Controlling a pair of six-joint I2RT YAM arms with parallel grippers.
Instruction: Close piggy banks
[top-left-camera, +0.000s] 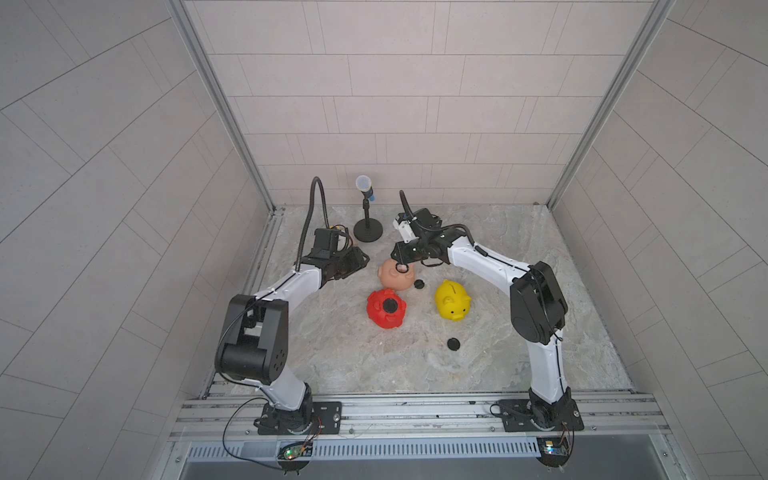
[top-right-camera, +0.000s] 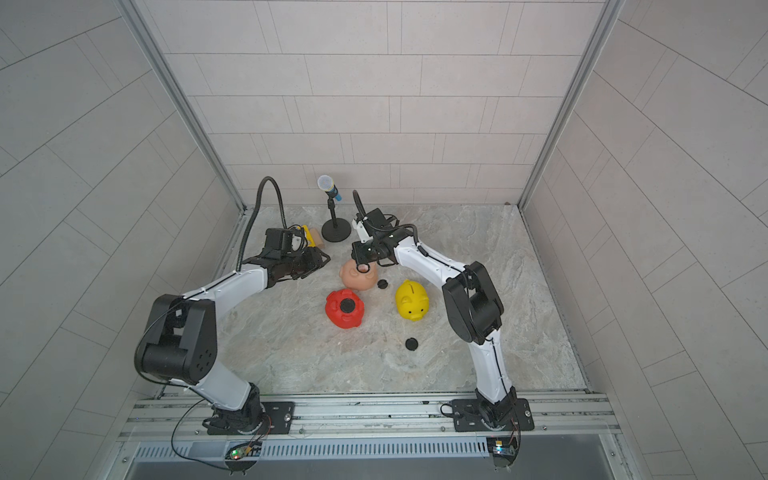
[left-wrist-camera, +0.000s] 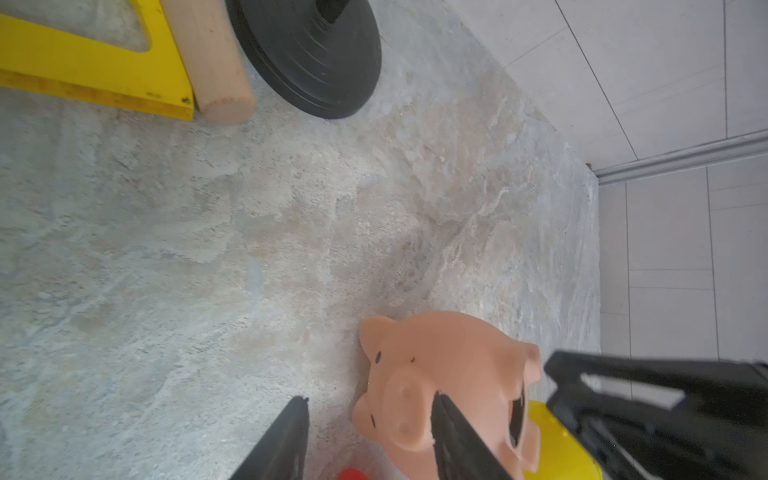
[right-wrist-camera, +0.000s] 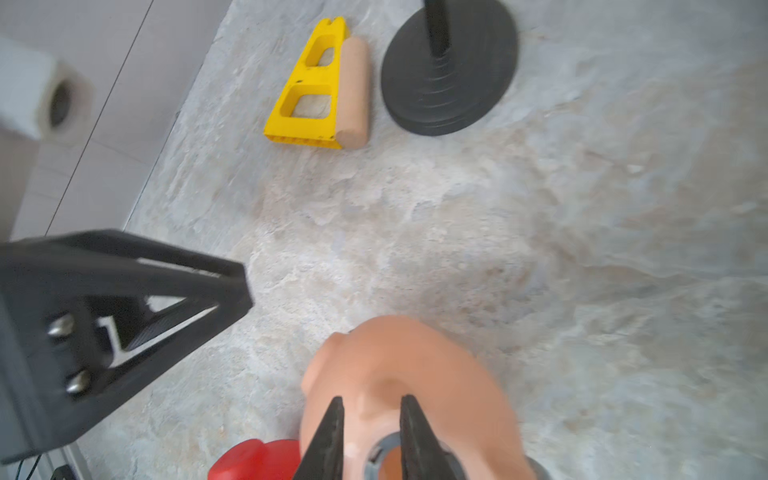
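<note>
A red piggy bank (top-left-camera: 376, 314) lies belly-up with a black cap (top-left-camera: 390, 305) at its middle. Behind it the pink piggy bank (left-wrist-camera: 472, 352) lies belly-up, a dark opening (left-wrist-camera: 518, 416) showing between its feet. The yellow piggy bank (top-left-camera: 454, 297) stands upright at right. One loose black cap (top-left-camera: 419, 284) lies beside the pink bank, another (top-left-camera: 453, 344) in front of the yellow one. Over the pink bank, my right gripper has its fingers apart; a dark ring (right-wrist-camera: 384, 444) shows just beyond them. My left gripper is open and empty, left of the pink bank.
A black round-based stand (top-left-camera: 368, 230) is at the back. Near it lie a yellow frame (right-wrist-camera: 316, 80) and a pale cylinder (right-wrist-camera: 353, 96). Both arms are close together over the middle; the front and right of the table are free.
</note>
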